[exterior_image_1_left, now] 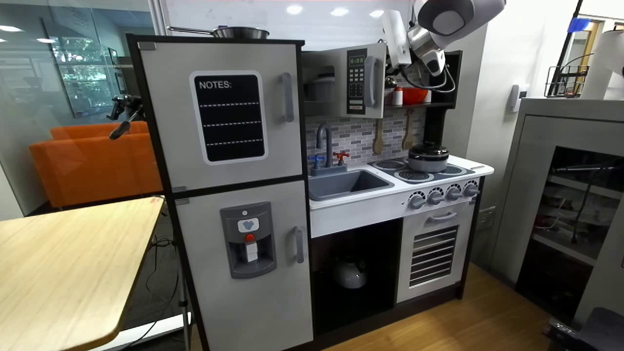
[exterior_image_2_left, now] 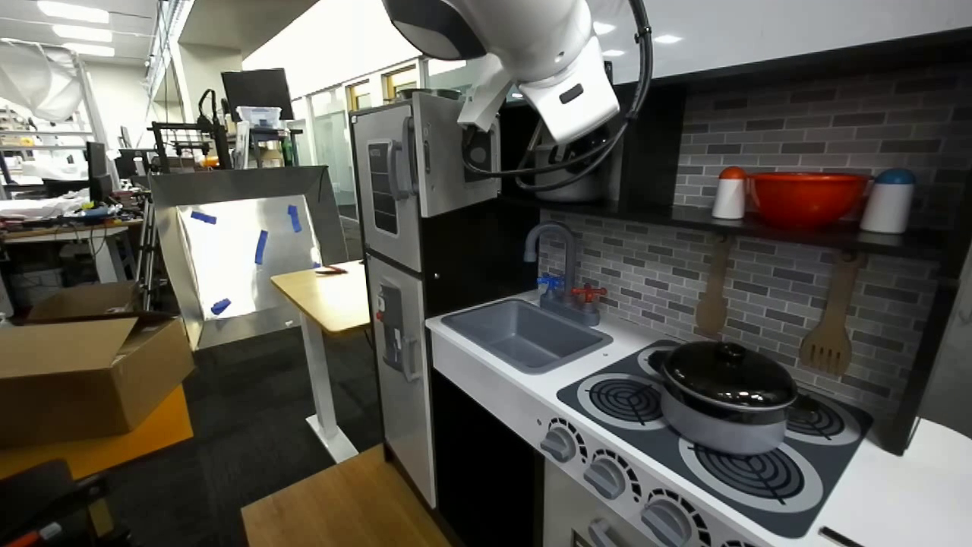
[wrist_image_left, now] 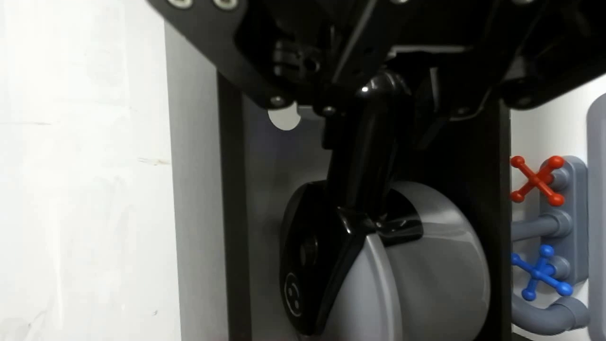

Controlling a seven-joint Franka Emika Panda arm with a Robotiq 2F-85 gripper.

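Note:
A grey pot (wrist_image_left: 443, 267) with a black handle (wrist_image_left: 363, 153) sits inside the toy microwave's dark compartment. My gripper is shut on that handle, which runs up between its fingers in the wrist view. Through the exterior view 2, part of the pot (exterior_image_2_left: 574, 188) shows below the arm and its cables. The microwave door (exterior_image_1_left: 345, 82) stands open in exterior view 1 and hides most of the gripper. Whether the pot touches the compartment floor cannot be told.
Right of the microwave, a shelf holds a red bowl (exterior_image_2_left: 806, 197) and two shakers. Below are the grey sink (exterior_image_2_left: 528, 333), the faucet (exterior_image_2_left: 566, 264) and a lidded pot (exterior_image_2_left: 729, 401) on the stove. A pan (exterior_image_1_left: 240, 32) lies on top of the fridge.

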